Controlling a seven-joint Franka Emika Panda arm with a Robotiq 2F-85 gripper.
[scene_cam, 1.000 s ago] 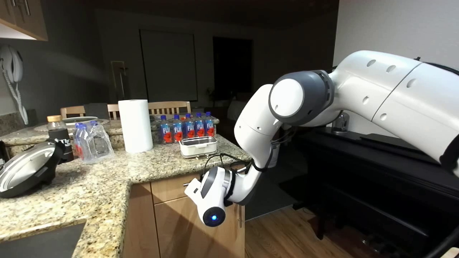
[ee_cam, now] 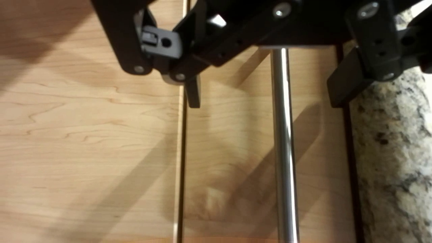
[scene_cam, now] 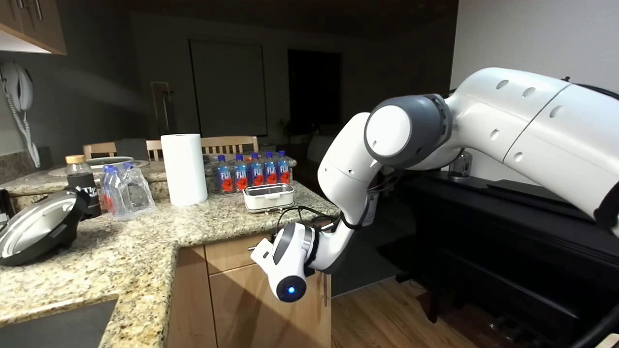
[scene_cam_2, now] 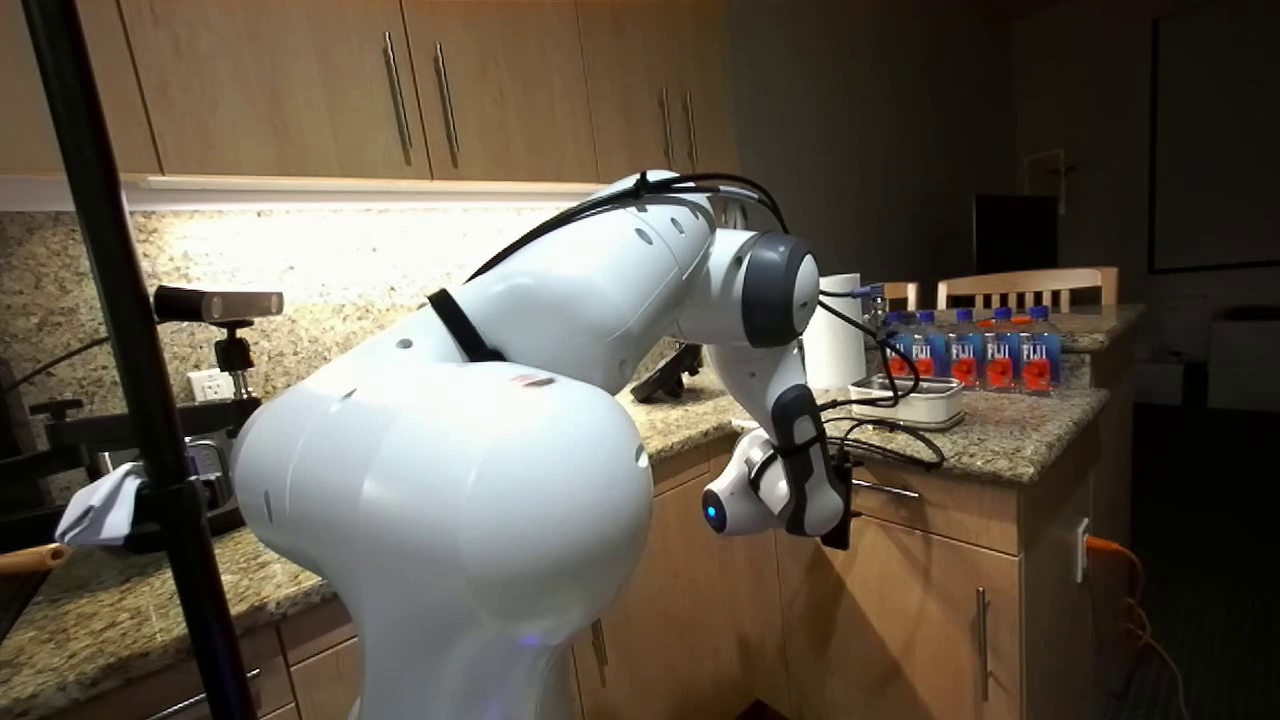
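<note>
In the wrist view my gripper is open, its black fingers set wide apart with nothing held. A shiny metal bar handle runs through the space between them, on the wooden drawer front; I cannot tell how far off it is. That handle also shows in exterior view 2, just right of the hand. The drawer front looks closed below the counter edge. In exterior view 1 the hand hides much of the drawer, and the fingers are out of sight behind it.
Above the drawer, the granite counter holds a white container, a paper towel roll and several water bottles. A lower cabinet door lies beneath. Black cables loop near the hand and counter edge.
The rear of the hand has risen very slightly in exterior view 1. The drawer and the things on the counter look the same.
</note>
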